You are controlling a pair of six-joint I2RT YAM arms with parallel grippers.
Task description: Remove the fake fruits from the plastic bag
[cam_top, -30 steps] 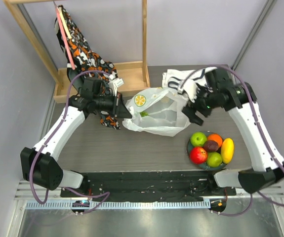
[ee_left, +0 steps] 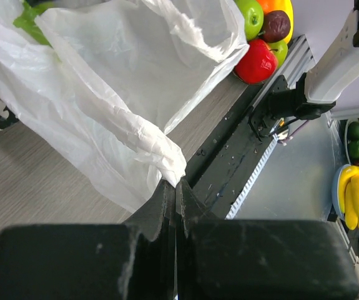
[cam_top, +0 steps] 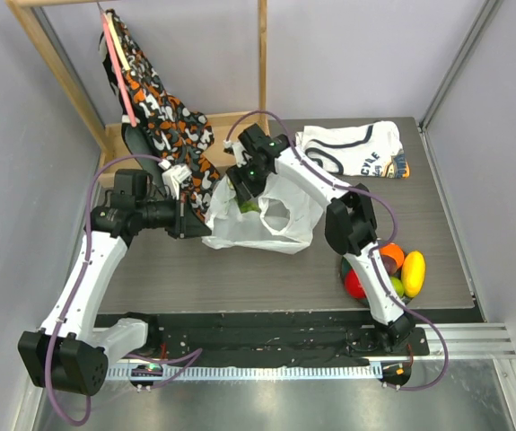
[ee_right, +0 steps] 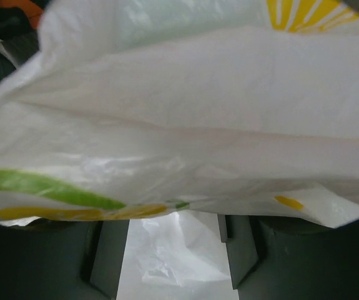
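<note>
The white plastic bag [cam_top: 256, 235] lies on the table with its mouth toward the front right. My left gripper [cam_top: 205, 231] is shut on the bag's rim, which shows bunched between its fingertips in the left wrist view. My right gripper [cam_top: 250, 186] is at the bag's back left, reaching into it. Its fingers [ee_right: 112, 262] stand apart with only white plastic between them, and printed plastic hangs across the right wrist view. Something green [cam_top: 249, 206] shows in the bag beside the right gripper; whether it is a fruit or print, I cannot tell.
A bowl at the front right holds fruits, among them a red apple [cam_top: 354, 285] and a yellow fruit [cam_top: 414, 273], partly covered by the right arm. A folded white T-shirt [cam_top: 356, 148] lies at the back. A wooden rack with patterned cloth [cam_top: 163, 103] stands at back left.
My right gripper has moved from the bag's right side leftward into the bag. The left gripper, on the bag's rim, has shifted left and toward the front, drawing the rim along.
</note>
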